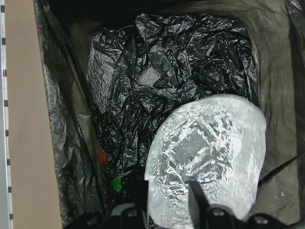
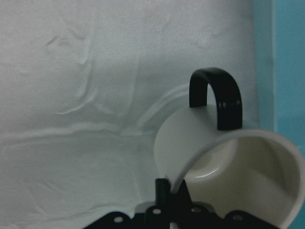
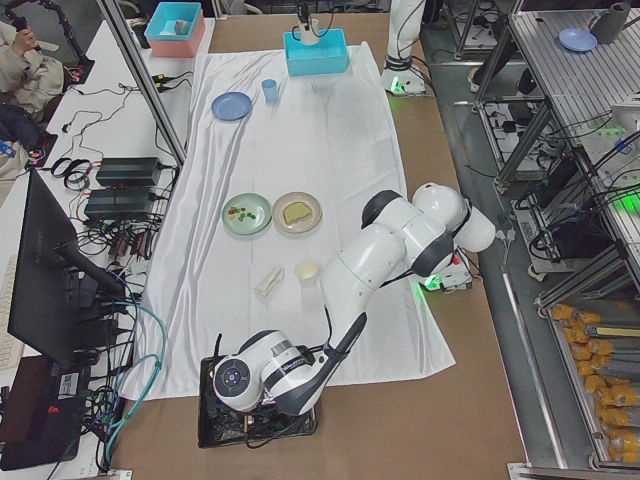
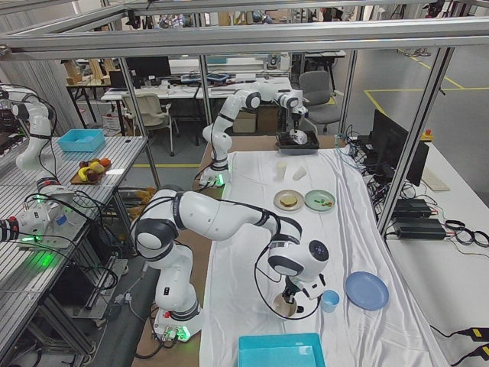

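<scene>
My right gripper is shut on the rim of a white mug [image 2: 186,138] with a black handle, which is tilted beside the blue bin's wall [image 2: 264,57]. The camera right view shows this mug [image 4: 284,306] low at the right arm, left of a blue cup [image 4: 330,301]. My left gripper stands open inside a black plastic-lined bin [image 1: 64,119], just letting go of a shiny whitish flat piece [image 1: 205,143] above crumpled black plastic. Whether its fingertips touch that piece I cannot tell.
On the white cloth are a blue plate [image 3: 231,100], a green plate [image 3: 240,225] with small coloured pieces, a beige plate [image 3: 290,225] with a yellow piece, a cream cup [image 3: 306,270] and a pale object [image 3: 268,282]. The cloth's middle is largely clear.
</scene>
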